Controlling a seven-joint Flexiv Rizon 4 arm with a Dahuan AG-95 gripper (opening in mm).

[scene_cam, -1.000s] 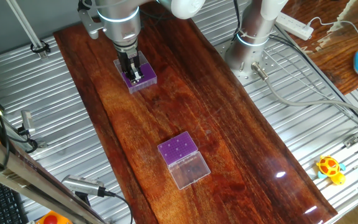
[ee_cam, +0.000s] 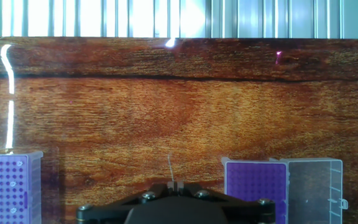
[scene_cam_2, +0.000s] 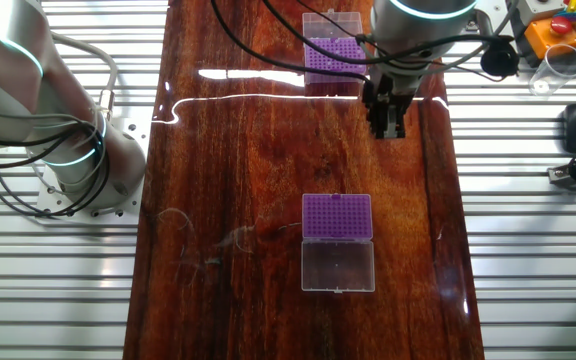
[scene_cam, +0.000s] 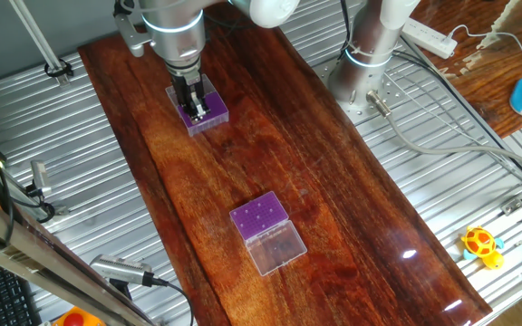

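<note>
My gripper [scene_cam: 198, 113] points down and, in exterior view 1, overlaps the far purple rack box [scene_cam: 208, 124]. Exterior view 2 shows the gripper [scene_cam_2: 390, 130] over the wood, clear of that box [scene_cam_2: 337, 216], so it hangs above the table. In the wrist view the fingertips meet, with nothing clear between them. That box [ee_cam: 256, 186] lies right of the gripper, its transparent lid [ee_cam: 314, 186] folded open and no tubes visible. The other purple box [ee_cam: 2, 186], to the left, holds several small pale pieces; its clear lid [scene_cam: 276, 248] lies open in exterior view 1.
Bare wooden board [scene_cam: 188, 181] separates the two boxes. Slatted metal surface [scene_cam_2: 528, 260] surrounds the board. Cables [scene_cam_2: 278, 55] cross in front of the arm in exterior view 2. A toy turtle [scene_cam: 481, 243] sits off the board.
The arm, gripper and both boxes look unmoved. At the right edge of exterior view 1, the blue-and-white object has shifted slightly left.
</note>
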